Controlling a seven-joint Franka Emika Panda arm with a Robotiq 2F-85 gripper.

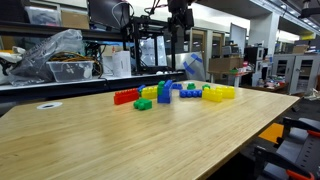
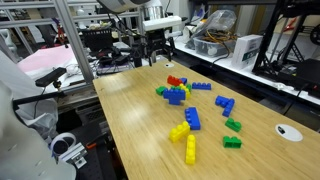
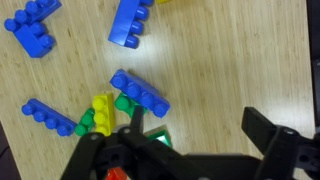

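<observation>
My gripper hangs open above the table, with bare wood between its fingers in the wrist view. To the left of that gap a blue brick lies across green and yellow bricks. More blue bricks lie toward the top of that view, and another blue one at the left. In exterior view 2 a cluster with a red brick and a blue brick sits near the arm. Loose blue, green and yellow bricks are spread around it.
A white round disc lies on the wooden table. Storage bins stand on a shelf behind. The front of the table is clear in exterior view 1.
</observation>
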